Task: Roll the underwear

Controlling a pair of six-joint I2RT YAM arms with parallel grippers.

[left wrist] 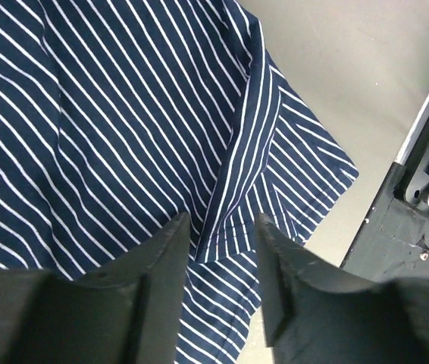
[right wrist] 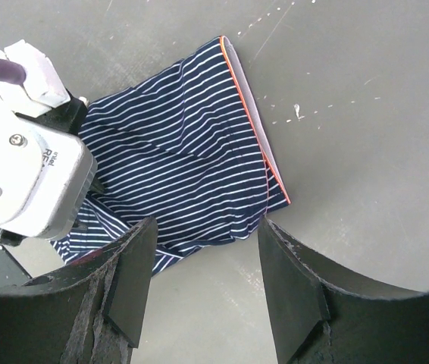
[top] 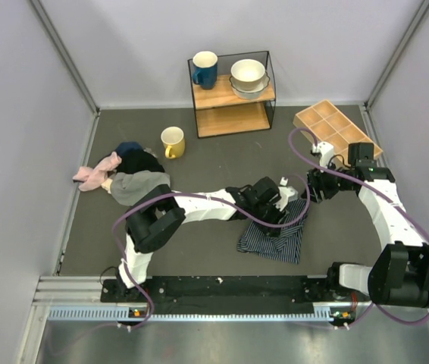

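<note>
The underwear is a dark navy cloth with white stripes (top: 267,241), lying on the grey table under and beside my left gripper. A raised fold (left wrist: 243,140) runs across it in the left wrist view, ending near that gripper's fingertips. My left gripper is part open, low over the cloth, with a gap between its fingers; whether it touches the fabric I cannot tell. In the right wrist view the cloth's orange-edged side (right wrist: 248,106) faces away from the left arm. My right gripper stands open by the cloth's far right corner, nothing between its fingers.
A pile of clothes (top: 135,178) lies at the left. A yellow mug (top: 173,142), a shelf with dishes (top: 233,117) and a wooden divided tray (top: 336,130) stand toward the back. Bare table surrounds the cloth's front and left.
</note>
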